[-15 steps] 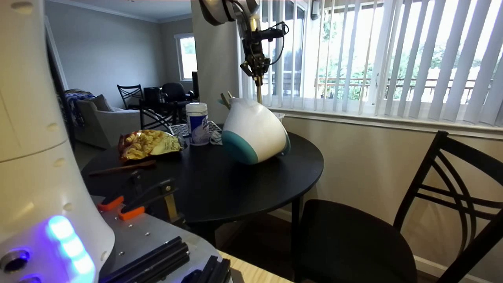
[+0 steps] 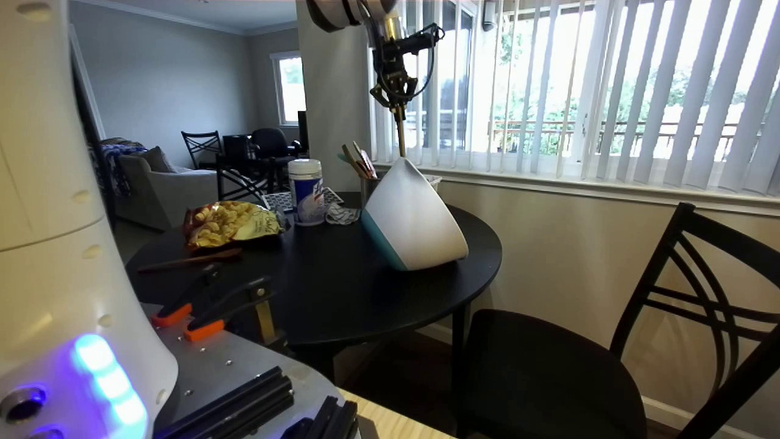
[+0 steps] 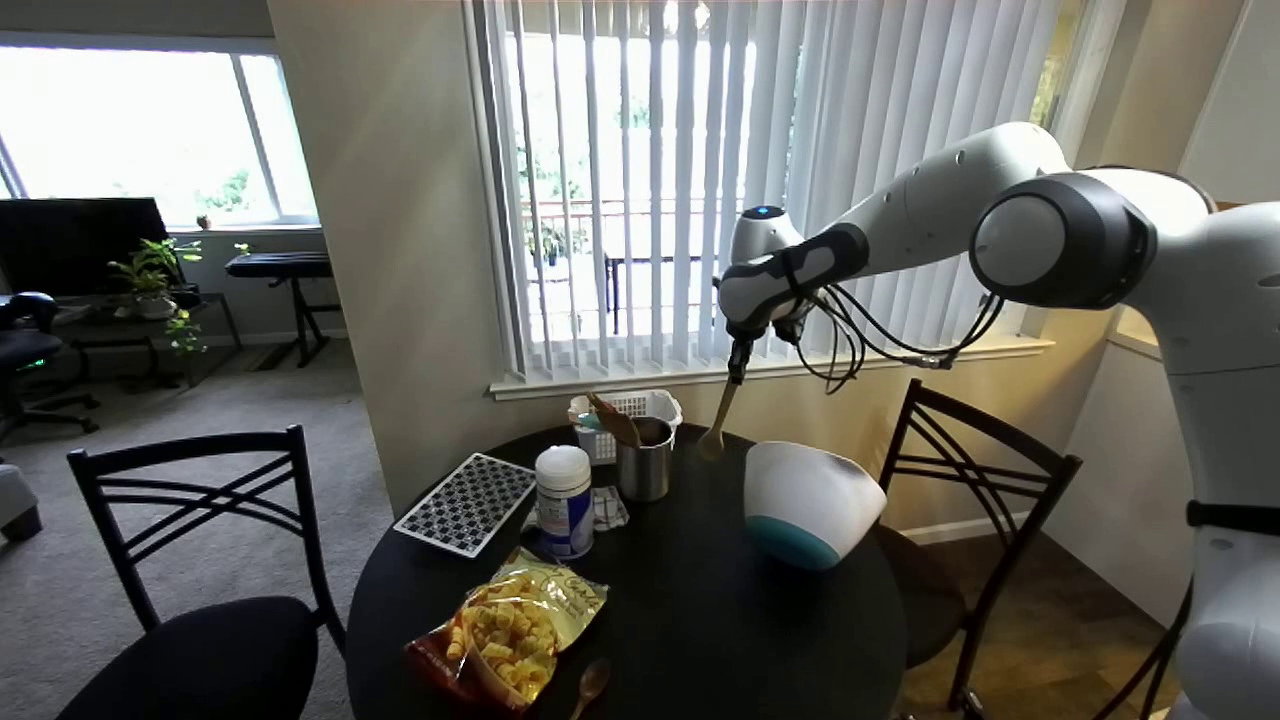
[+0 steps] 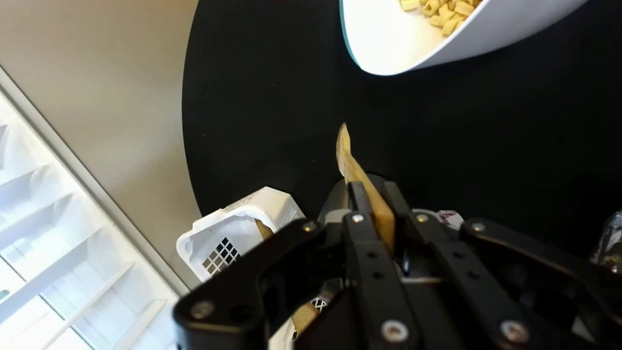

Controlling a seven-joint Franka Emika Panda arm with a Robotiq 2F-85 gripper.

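My gripper is shut on the handle of a wooden spoon [image 4: 362, 181], which points down over the table. In exterior view 2 the spoon's bowl end [image 3: 711, 445] hangs to the left of a white bowl with a teal base [image 3: 806, 498], apart from it. The bowl stands tilted on the black table. Its opening faces away in exterior view 1, where the white bowl [image 2: 420, 219] hides the spoon's lower end. Yellow pasta-like pieces [image 4: 449, 14] show inside it in the wrist view.
Behind the bowl stand a metal utensil holder [image 3: 645, 460] and a white basket [image 3: 662, 404]. A wipes canister [image 3: 564, 504], a patterned tray [image 3: 465, 504] and an open snack bag [image 3: 516, 630] occupy the left side. Another wooden spoon [image 3: 590, 684] lies at the front. The table's middle is clear.
The bowl has rolled or tipped and shifted slightly right and nearer in exterior view 1, now resting in a different tilt. My gripper has moved slightly left and up, still with the spoon.
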